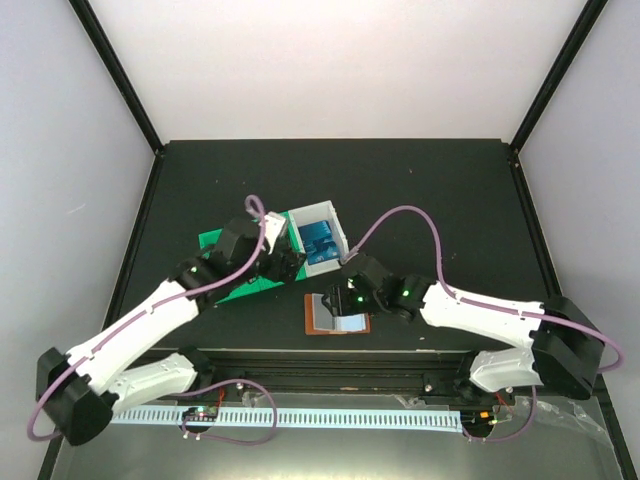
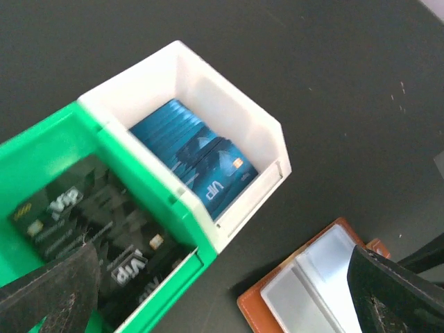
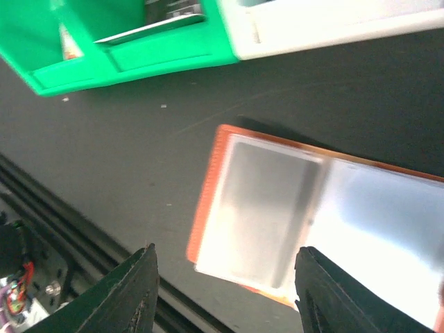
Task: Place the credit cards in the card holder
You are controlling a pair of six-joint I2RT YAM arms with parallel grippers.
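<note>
Blue cards [image 2: 191, 149] lie stacked in the white compartment [image 2: 272, 166], black cards [image 2: 83, 215] in the green one [image 2: 48, 142]. The open brown card holder [image 3: 205, 208], with clear sleeves, lies in front of the box. My left gripper is open above the box and holder, nothing between its fingers. My right gripper is above the holder's near edge, part open, with nothing visible between its fingers.
The dark table [image 1: 440, 200] is clear behind and to the right. Its front rail [image 1: 330, 360] runs just in front of the holder.
</note>
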